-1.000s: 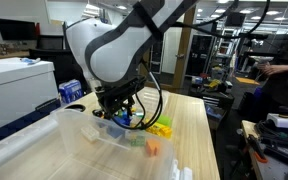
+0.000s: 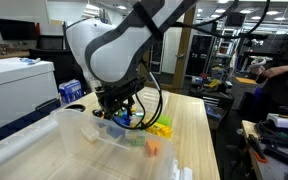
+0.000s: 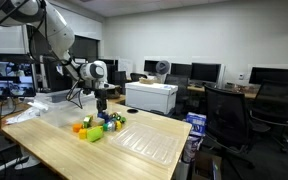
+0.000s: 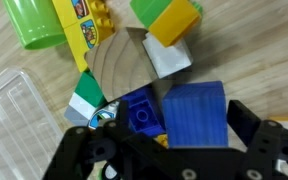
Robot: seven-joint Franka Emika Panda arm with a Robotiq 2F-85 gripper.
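Observation:
In the wrist view a blue block (image 4: 196,112) lies between the spread fingers of my gripper. The fingers stand open, with one black finger on either side of the block. Contact between block and fingers cannot be made out. A smaller dark blue piece (image 4: 144,119) sits by the left finger, beside a round wooden piece (image 4: 120,66) and a white block (image 4: 168,56). In exterior view 1 the fingers are down among the toys, partly hidden behind the clear bin's wall.
Loose toys crowd round the gripper, including a green cup (image 4: 32,22) and a yellow block (image 4: 175,21). A clear bin (image 2: 114,158) stands near exterior view 1's camera. Another clear bin (image 3: 156,146) is on the table's other side. Bare wood (image 3: 84,152) shows at the front.

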